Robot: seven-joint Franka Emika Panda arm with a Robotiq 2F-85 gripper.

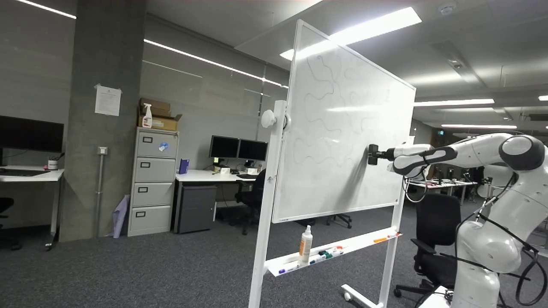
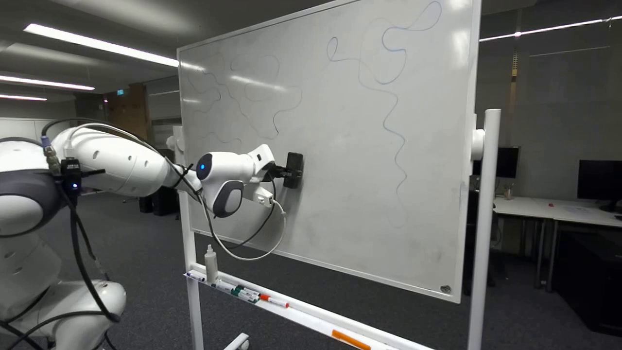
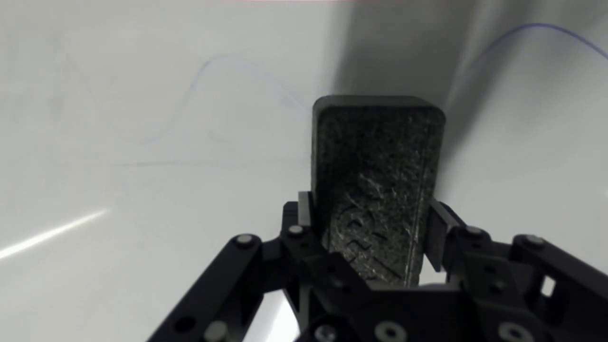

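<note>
A black board eraser (image 3: 376,182) is gripped across its narrow sides by my gripper, which is shut on it. In exterior view 2 the eraser (image 2: 294,170) is upright at the whiteboard (image 2: 344,216), left of the board's middle; whether it touches the surface I cannot tell. The gripper (image 1: 381,154) reaches the board from the right in exterior view 1. Faint wavy blue lines (image 2: 402,146) cross the board on the right, and others lie at its upper left. In the wrist view a blue stroke (image 3: 538,24) curves beyond the eraser's far right corner.
Below the board, a tray (image 1: 359,243) carries a spray bottle (image 1: 305,245) and several markers (image 2: 245,293). In exterior view 1 a black office chair (image 1: 436,231) stands to the right of the board near the arm. A cable (image 2: 284,230) loops beneath the wrist.
</note>
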